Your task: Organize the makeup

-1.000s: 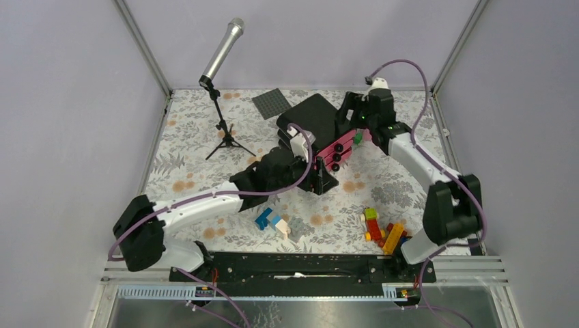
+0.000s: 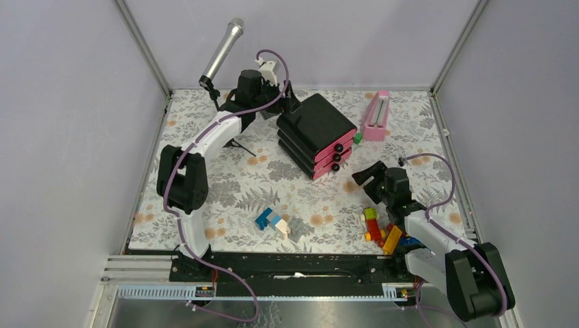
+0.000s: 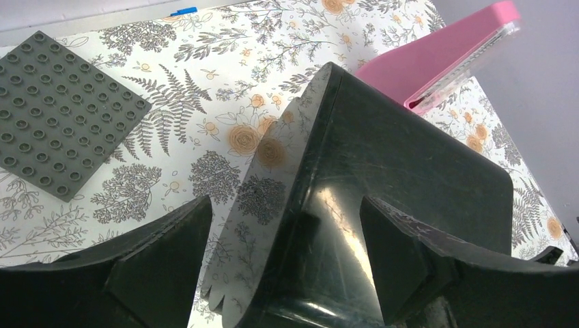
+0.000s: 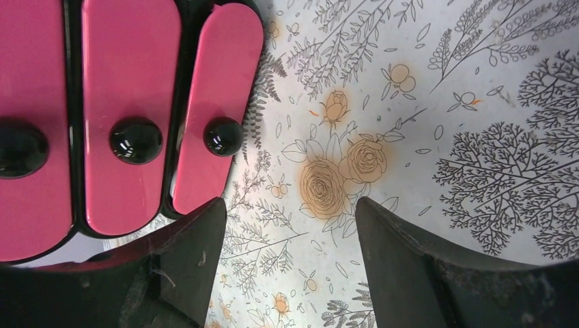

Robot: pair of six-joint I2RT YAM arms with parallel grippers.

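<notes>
A black box of stacked drawers with pink fronts and round black knobs stands at mid-table. My left gripper is over its back left corner; in the left wrist view the spread fingers frame the glossy black top, holding nothing. To the right of the drawer fronts is my right gripper. Its fingers stand apart over bare cloth in the right wrist view, with the pink fronts to their left. Behind the box's right side rests a pink case with a clear front.
A small green item sits beside the drawers. A grey studded plate lies by the box. Blue blocks lie near the front edge, and a toy-brick pile is by the right arm. A microphone stand rises at back left.
The left gripper has gone from in front of the drawers to the box's back left. The right gripper has come from the back of the box to the front right. The box looks unmoved.
</notes>
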